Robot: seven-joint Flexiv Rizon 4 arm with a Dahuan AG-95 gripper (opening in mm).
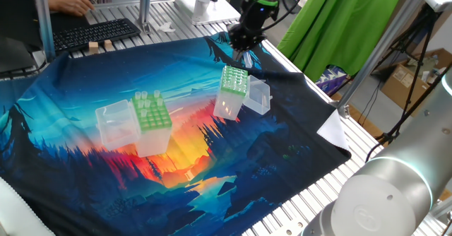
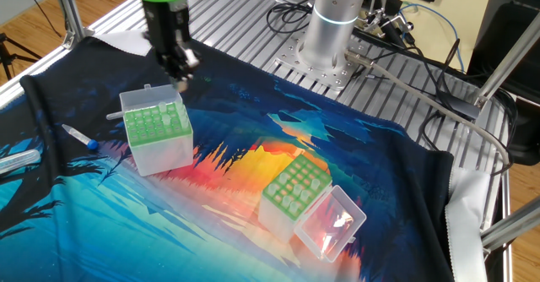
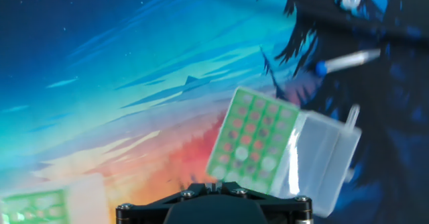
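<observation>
My gripper (image 2: 180, 75) hangs above the back edge of one clear box with a green rack top (image 2: 159, 122), apart from it. In the wrist view its black fingers come close together at the bottom edge, empty. That box's clear lid (image 3: 322, 157) is folded open beside the rack, which shows several pale pieces in its holes. A second clear box with a green rack (image 1: 151, 116) stands apart, several pale tubes (image 1: 146, 103) projecting from it, its lid (image 1: 116, 125) open.
A blue-capped tube (image 2: 80, 137) and a clear tube (image 2: 18, 160) lie on the cloth beside the nearer box. The printed cloth (image 1: 78, 73) is bare between the boxes. My own grey arm (image 1: 395, 186) fills the right foreground.
</observation>
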